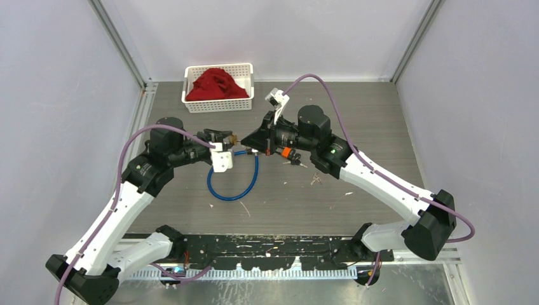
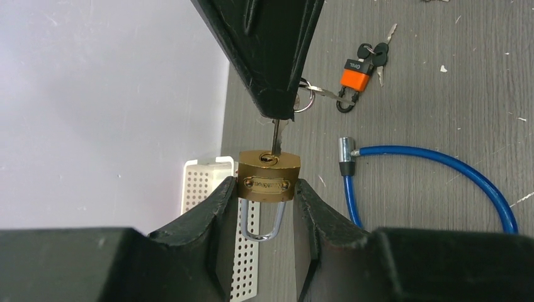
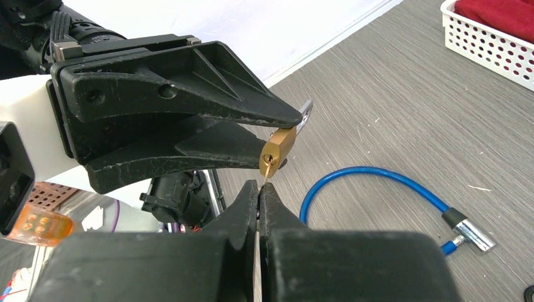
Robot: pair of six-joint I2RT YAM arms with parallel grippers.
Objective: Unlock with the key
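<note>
A brass padlock is gripped between the fingertips of my left gripper, its shackle pointing away from the key. Facing it, my right gripper is shut on a thin metal key. In the left wrist view the key's tip is at the lock's keyhole face, slightly right of the keyhole, which still shows. From the right wrist view, the tip appears just below the keyhole; I cannot tell whether it touches. A ring with another key hangs beside the right fingers.
On the table lie a blue cable lock, an orange-and-black padlock with keys, and loose keys. A white basket holding red cloth stands at the back. The table's right side is mostly clear.
</note>
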